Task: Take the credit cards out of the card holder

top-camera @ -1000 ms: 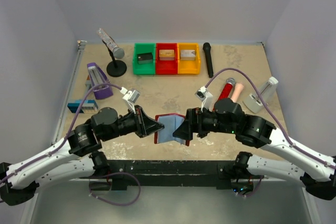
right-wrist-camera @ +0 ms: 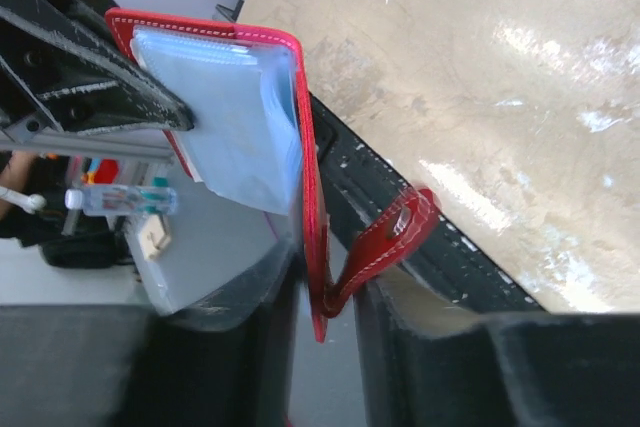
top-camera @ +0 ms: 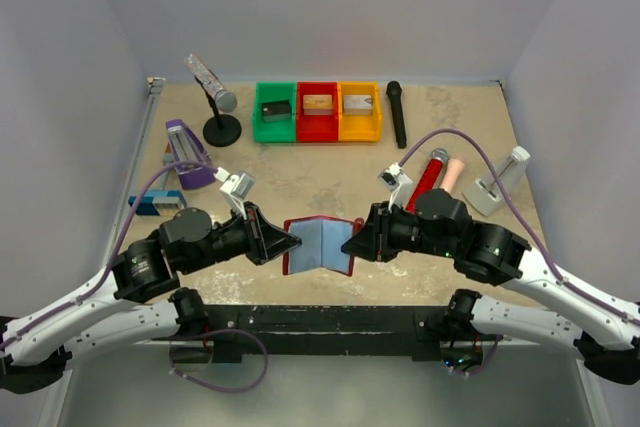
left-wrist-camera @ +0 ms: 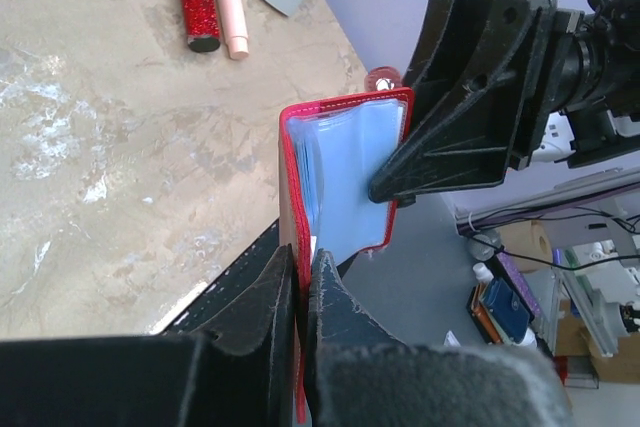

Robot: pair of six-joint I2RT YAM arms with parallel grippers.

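The card holder (top-camera: 320, 245), red-edged with clear bluish sleeves, is spread open in the air between both grippers. My left gripper (top-camera: 296, 243) is shut on its left cover. In the left wrist view the red edge runs down between the fingers. On the other side, my right gripper is part open around the red cover edge, with a gap showing between its fingers. A red strap with a snap (right-wrist-camera: 400, 232) curls up beside that edge. The sleeves (right-wrist-camera: 235, 112) look pale blue; separate cards cannot be made out in them.
Green (top-camera: 265, 132), red (top-camera: 317, 134) and yellow bins (top-camera: 360, 134) stand at the back, each with a small box inside. A microphone (top-camera: 396, 112) lies right of them. Lamps and other items line both sides. The table's middle is clear.
The holder and my left gripper have shifted slightly left. My right gripper went a little right over the last moment, and the holder is spread wider and flatter.
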